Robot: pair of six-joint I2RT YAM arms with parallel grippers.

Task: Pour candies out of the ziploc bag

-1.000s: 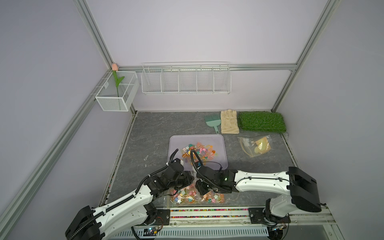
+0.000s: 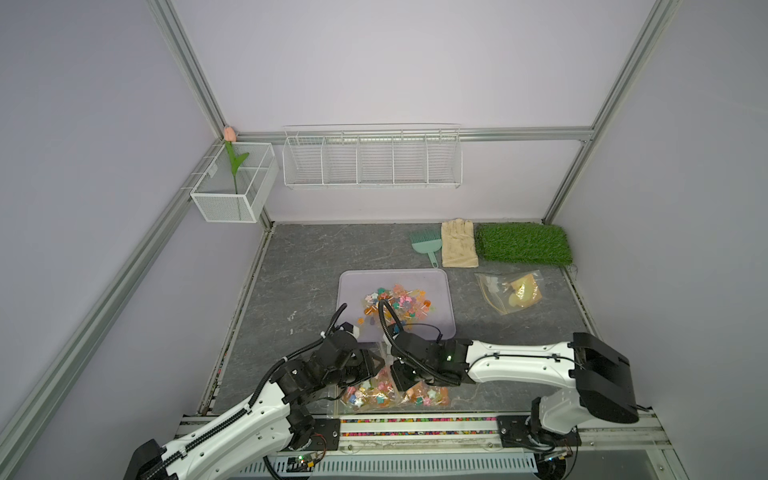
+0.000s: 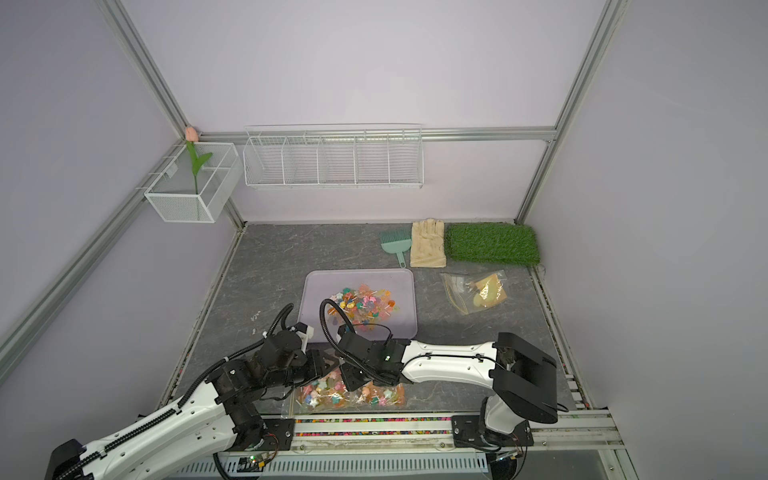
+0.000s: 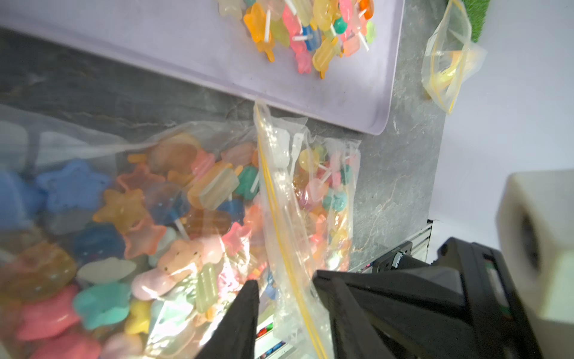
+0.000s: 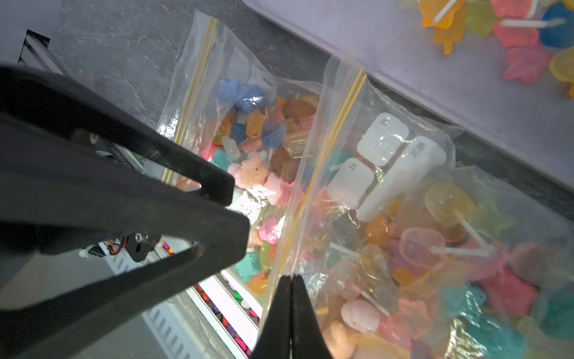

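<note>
Two clear ziploc bags of colourful candies lie side by side in front of the tray. The right wrist view shows the farther bag (image 5: 254, 134) on the left and the nearer bag (image 5: 418, 251) on the right, its yellow zip strip (image 5: 330, 140) standing raised. My left gripper is open, with that zip strip visible between its spread fingers. Against the strip's edge, my right gripper is shut; whether film is pinched in its tips cannot be made out. Candies (image 2: 400, 302) lie heaped on the lilac tray (image 2: 352, 280).
A third bag (image 2: 510, 291) with pale yellow contents lies to the right of the tray. Behind are a green dustpan (image 2: 425, 240), a glove (image 2: 458, 243) and a grass mat (image 2: 524, 243). The table left of the tray is bare.
My left arm has drawn back a little to the left and toward the front. The right arm has barely moved, and the tray's candies look the same.
</note>
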